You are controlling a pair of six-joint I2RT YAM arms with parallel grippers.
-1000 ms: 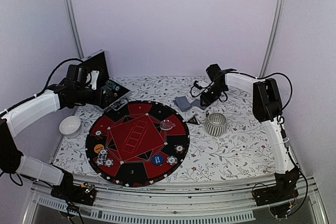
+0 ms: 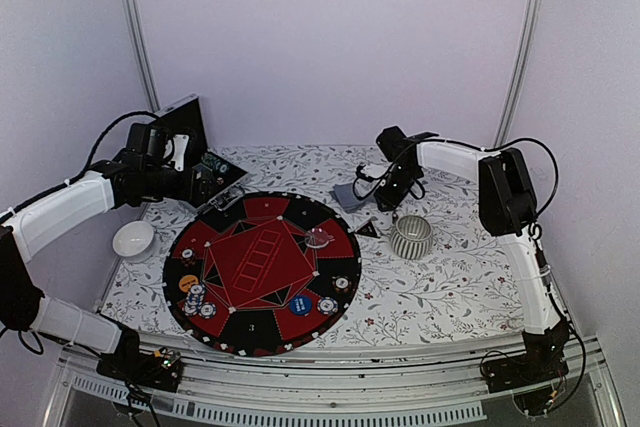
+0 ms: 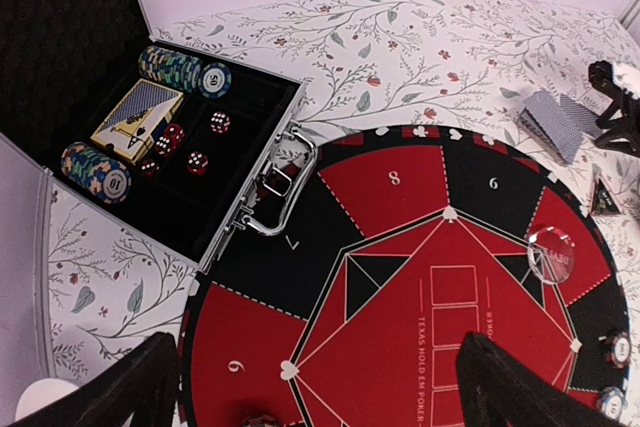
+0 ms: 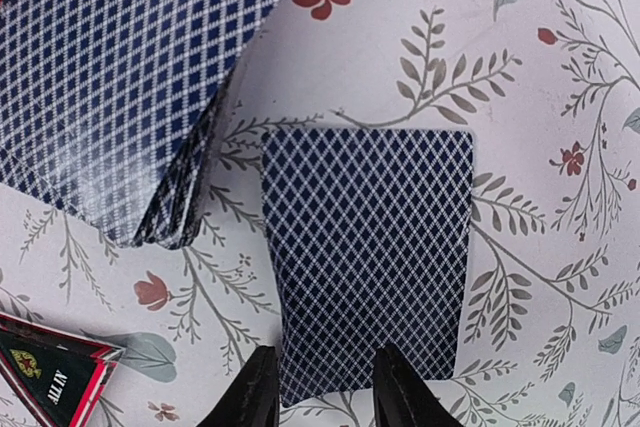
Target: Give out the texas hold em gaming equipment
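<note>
A dark-blue patterned playing card (image 4: 375, 247) lies face down on the floral cloth in the right wrist view. My right gripper is over its near edge, its slim fingers part open with nothing clearly held; whether they touch the card cannot be seen. Left of that card is the deck (image 4: 110, 77), its cards stacked a little askew. Above the open case (image 3: 225, 147), my left gripper hangs with fingers wide apart and empty. Inside the case are chip rows (image 3: 172, 68), a card pack (image 3: 137, 119) and several red dice (image 3: 198, 161).
The round red-and-black poker mat (image 2: 265, 257) fills the table's middle left, with chip stacks and a clear disc (image 2: 318, 238) on it. A striped pot (image 2: 411, 237) and a small dark triangle (image 2: 369, 229) stand right of it. A white bowl (image 2: 134, 239) sits far left. The front right is clear.
My right gripper has shifted left toward the deck, now covering the loose card in the top view. The left arm, mat and case look unchanged.
</note>
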